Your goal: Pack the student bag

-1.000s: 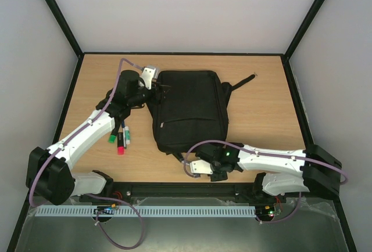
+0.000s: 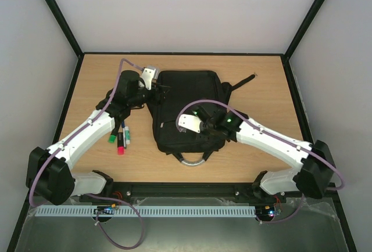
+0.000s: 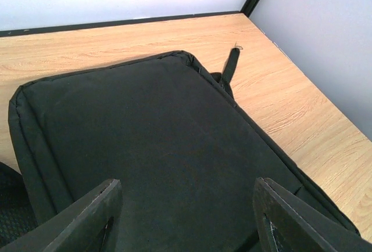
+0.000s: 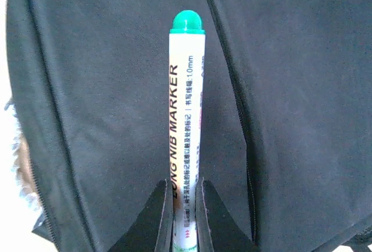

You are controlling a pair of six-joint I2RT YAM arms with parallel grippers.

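Note:
The black student bag (image 2: pixel 189 89) lies flat in the middle of the table, also filling much of the left wrist view (image 3: pixel 139 136). My right gripper is shut on a white marker (image 4: pixel 186 112) with a teal cap, held over the bag's dark fabric and zipper. My left gripper (image 2: pixel 161 89) hovers at the bag's upper left; in its wrist view its fingers (image 3: pixel 87 223) stand apart with only fabric behind them.
Several markers (image 2: pixel 120 141) lie on the table left of the bag, partly under the left arm. A strap (image 2: pixel 244 81) reaches to the upper right. The wooden table (image 2: pixel 267 107) is clear at right.
My right arm has risen from the front edge up over the bag, carrying the marker. The left arm looks unchanged.

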